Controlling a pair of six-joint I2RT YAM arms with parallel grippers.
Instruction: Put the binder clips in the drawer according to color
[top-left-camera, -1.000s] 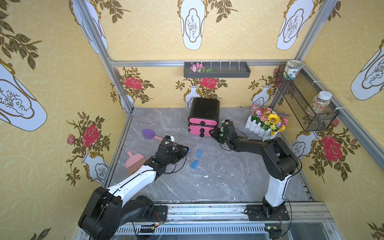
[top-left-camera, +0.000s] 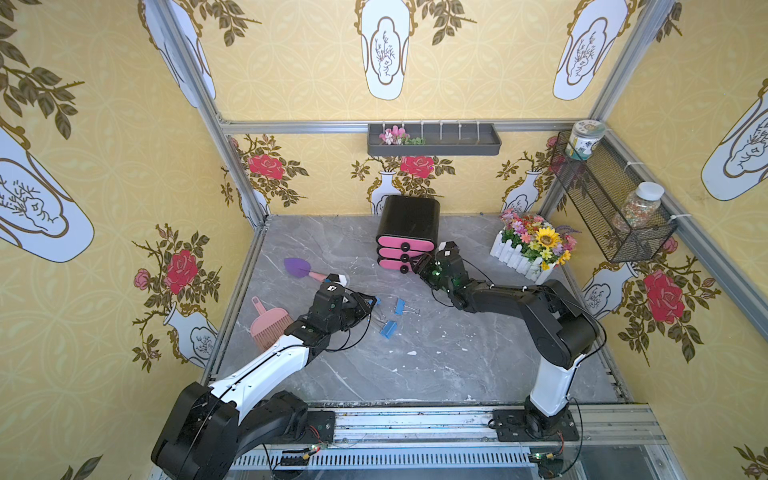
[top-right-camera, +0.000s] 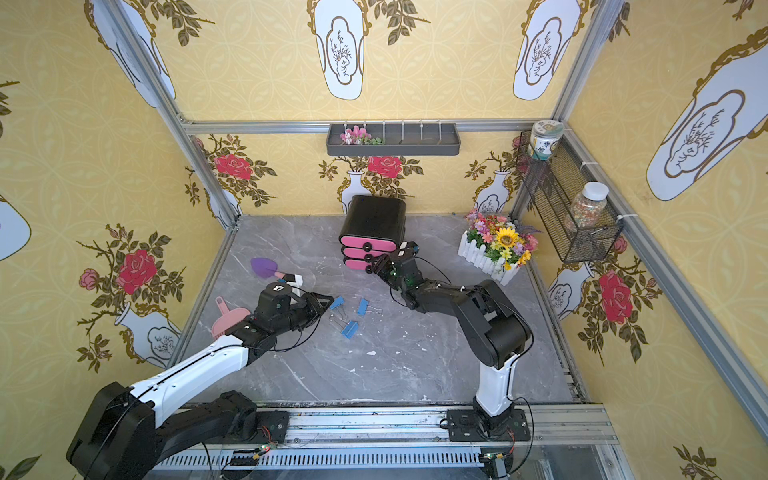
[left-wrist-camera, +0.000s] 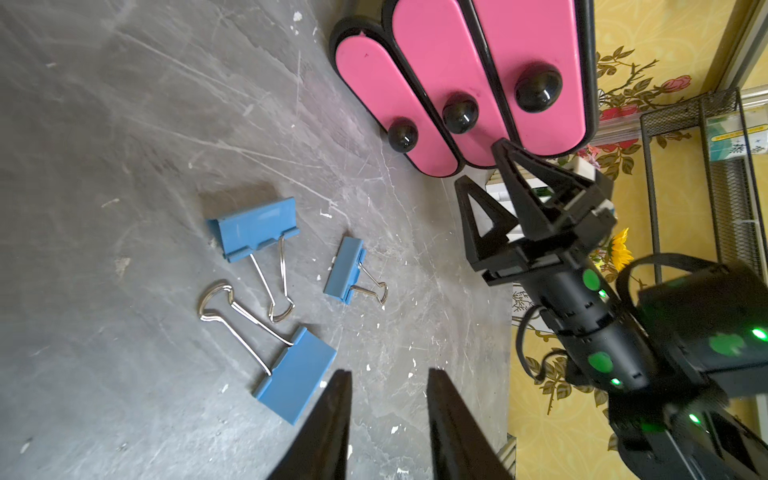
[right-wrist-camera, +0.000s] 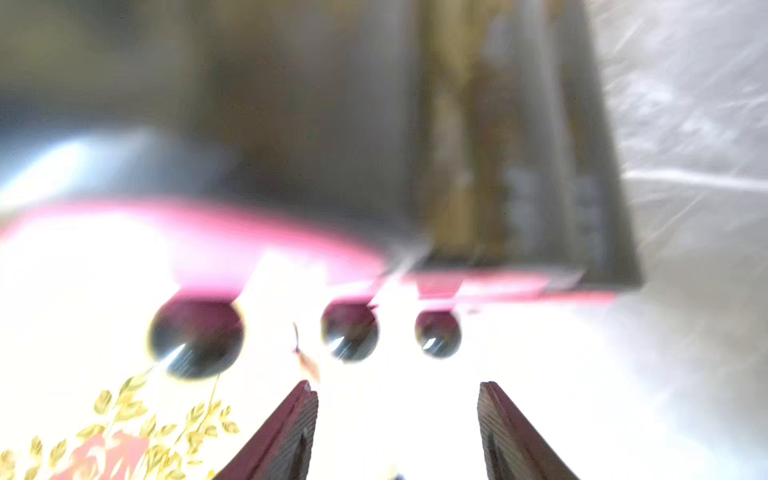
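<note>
Blue binder clips (left-wrist-camera: 291, 374) (left-wrist-camera: 345, 268) (left-wrist-camera: 256, 228) lie on the grey table, below and right of my left gripper, which is open and empty. The black drawer cabinet (top-left-camera: 408, 216) with three pink fronts and black knobs (left-wrist-camera: 459, 112) stands at the back. My right gripper is open at the cabinet's front, close to the knobs, nothing seen between its fingers; its wrist view is blurred and washed out.
A purple spatula (top-left-camera: 296, 266) and pink dustpan (top-left-camera: 268, 324) lie at left. A flower box (top-left-camera: 524, 254) stands back right. A wire shelf (top-left-camera: 600, 200) hangs on the right wall. The front table is mostly clear.
My right gripper has shifted slightly left along the cabinet front, its arm flexing. The cabinet's lower fronts look slightly shifted. The left arm has barely moved.
</note>
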